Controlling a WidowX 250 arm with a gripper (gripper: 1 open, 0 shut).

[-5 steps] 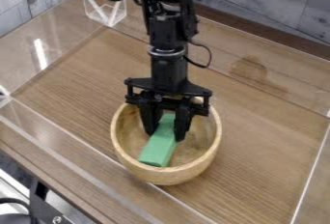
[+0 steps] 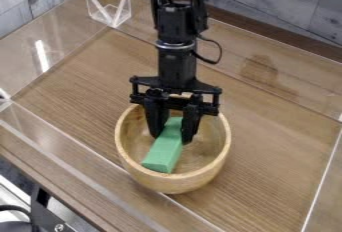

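The black gripper (image 2: 174,117) reaches down from above into a round beige bowl (image 2: 171,183) near the middle of the view. It is shut on a green object (image 2: 163,152), long and flat, which lies tilted inside the bowl with its top end between the fingers. The fingertips are dark and partly hard to make out against the bowl's shadow.
The wooden table (image 2: 267,116) is mostly clear around the bowl. A small clear plastic item (image 2: 110,4) is at the back left. Black cables (image 2: 19,218) lie at the lower left corner.
The gripper and arm have shifted very slightly. The green object stays in the bowl, and the bowl has hardly moved.
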